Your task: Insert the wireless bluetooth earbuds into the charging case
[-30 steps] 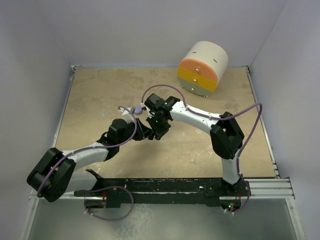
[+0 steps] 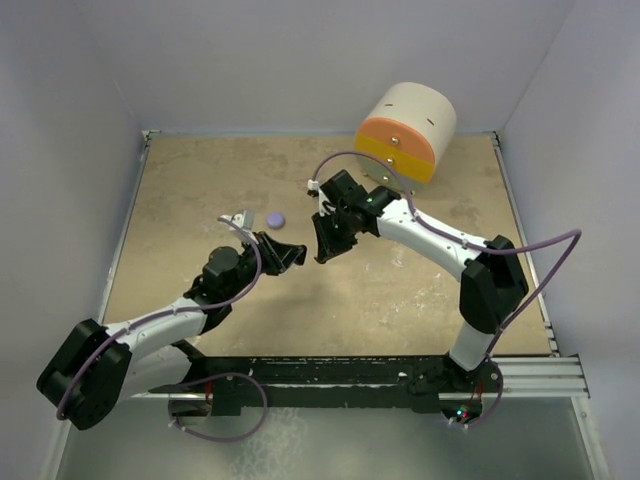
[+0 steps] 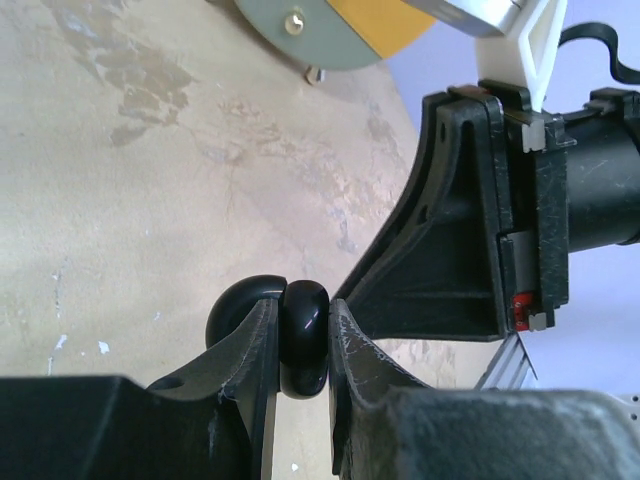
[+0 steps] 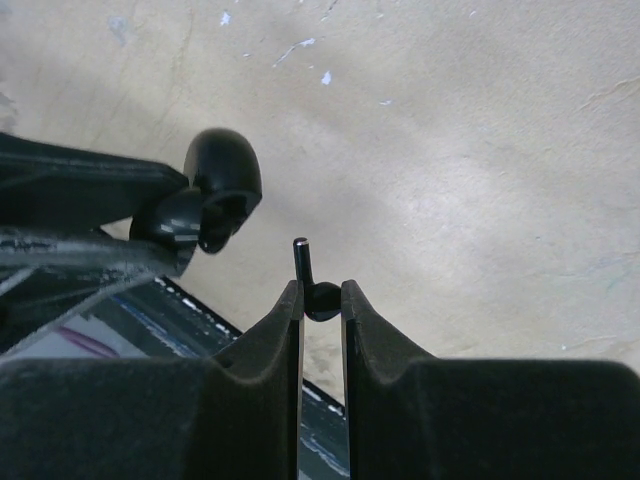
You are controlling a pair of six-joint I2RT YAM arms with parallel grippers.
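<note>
The glossy black charging case (image 3: 303,335) is pinched in my left gripper (image 2: 302,255), its two rounded halves apart, raised above the table. In the right wrist view the case (image 4: 222,175) appears at left, its hollow side partly turned from sight; I cannot tell what lies inside. My right gripper is shut on a small black earbud (image 4: 323,303), whose thin stem points up and away from the fingertips. A short gap separates this earbud from the case. From above, my right gripper (image 2: 321,259) hangs just right of the left one, the earbud too small to make out.
At the back right stands a white, rounded drawer cabinet (image 2: 410,125) with orange, yellow and grey-green fronts. A small purple disc (image 2: 275,219) lies behind the left gripper. Bare tabletop (image 2: 400,300) surrounds the grippers, and walls rise on both sides and behind.
The right gripper has drawn away to the right from the case, with a gap now between the two grippers. The left gripper has shifted slightly left and toward the front.
</note>
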